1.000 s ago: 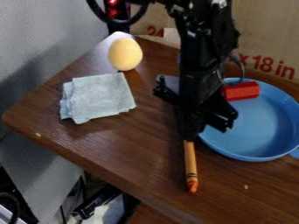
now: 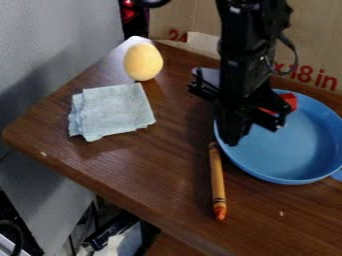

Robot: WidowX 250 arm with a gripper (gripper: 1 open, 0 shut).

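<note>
The black gripper point(image 2: 234, 120) hangs over the left side of a blue plate point(image 2: 299, 145) on the wooden table. Its body mostly covers a red block point(image 2: 286, 101) in the plate. I cannot tell whether the fingers are open or shut, or hold anything. An orange crayon point(image 2: 217, 180) lies just left of the plate, pointing toward the front.
A folded light cloth point(image 2: 110, 110) and a yellow egg-shaped object point(image 2: 143, 62) lie on the left of the table point(image 2: 120, 170). A cardboard panel stands behind. The table's left edge drops away beside a grey wall.
The gripper has moved right, over the plate, and now hides more of the red block. More of the crayon's upper end shows.
</note>
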